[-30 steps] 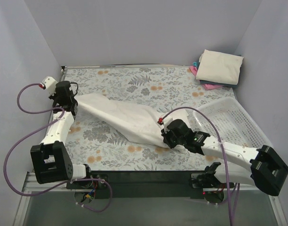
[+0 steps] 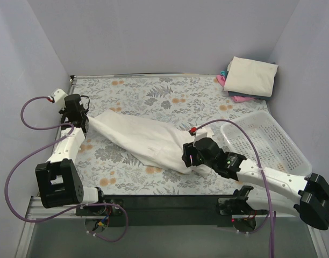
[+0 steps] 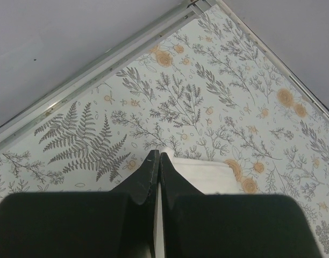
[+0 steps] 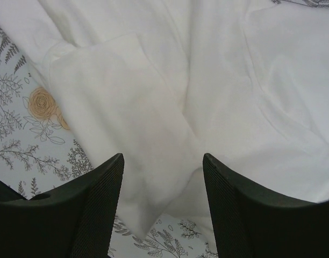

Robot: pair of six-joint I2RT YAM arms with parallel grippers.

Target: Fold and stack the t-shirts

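A white t-shirt (image 2: 140, 134) lies spread and creased across the middle of the patterned mat, its left end drawn up toward my left gripper (image 2: 85, 112), which is shut at the mat's left edge. In the left wrist view, white fabric (image 3: 202, 174) runs directly at and under the closed fingertips; whether it is pinched between them is hard to tell. My right gripper (image 2: 190, 155) hangs open over the shirt's right end, with rumpled white cloth (image 4: 132, 113) beneath and between its fingers in the right wrist view.
A folded stack (image 2: 251, 75) of shirts, cream on top, sits at the back right. A white basket (image 2: 297, 160) stands on the right beside the right arm. The back middle of the mat (image 2: 154, 86) is clear.
My right gripper has opened and moved slightly toward the right. The shirt's stretched left part has settled a little lower onto the mat. The left arm is nearly still.
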